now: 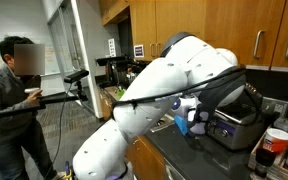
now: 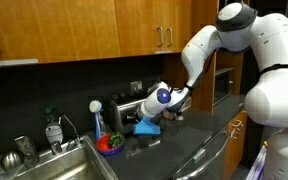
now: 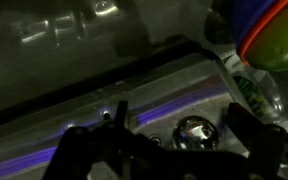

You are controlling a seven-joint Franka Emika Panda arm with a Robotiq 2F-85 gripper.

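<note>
In the wrist view my gripper stands open, its dark fingers (image 3: pixel 246 124) at the lower edge and apart. Behind the gap is the toaster's shiny metal front with a round, bright-ringed knob. Nested red, green and blue bowls (image 3: pixel 276 40) fill the top right corner. Near the sink, the red bowl (image 2: pixel 105 150) has something green in it. My arm (image 2: pixel 164 99) reaches over the counter close to it, with a blue part (image 2: pixel 147 128) at its wrist; the fingertips are hard to make out there.
A sink (image 2: pixel 69 163) with a faucet (image 2: pixel 70 127) lies at the left in exterior view 2. A dark box-like appliance (image 1: pixel 241 132) stands against the wall, with cups (image 1: pixel 275 141) at its right. The front counter (image 1: pixel 189 158) is clear. A person (image 1: pixel 19 110) stands at the left.
</note>
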